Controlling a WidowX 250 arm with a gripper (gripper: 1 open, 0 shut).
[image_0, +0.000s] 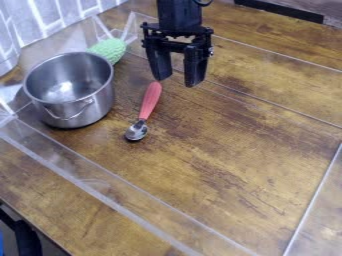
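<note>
The black gripper hangs over the wooden table at the upper middle, its two fingers apart with nothing seen between them. Below and left of it lies a scoop with a red handle and a metal head. A steel pot stands at the left, beside the scoop and apart from it.
A pale green brush-like object lies behind the pot at the upper left. The right and lower parts of the table are mostly clear. A dark object sits at the bottom left corner.
</note>
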